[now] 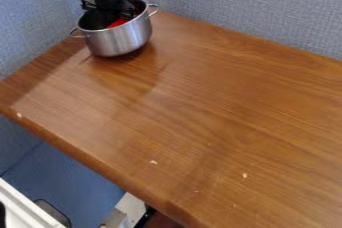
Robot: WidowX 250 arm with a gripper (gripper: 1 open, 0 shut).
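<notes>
A steel pot (118, 38) with two side handles stands at the back left of the wooden table. My black gripper (104, 12) reaches down into the pot from above, its fingertips partly hidden by the rim and too dark to make out. A red object (118, 22) shows inside the pot beside the gripper; whether it touches the fingers I cannot tell.
The rest of the tabletop is clear apart from small pale flecks. Grey-blue walls border the table at the back and left. White and black equipment (30, 214) sits below the table's lower left edge.
</notes>
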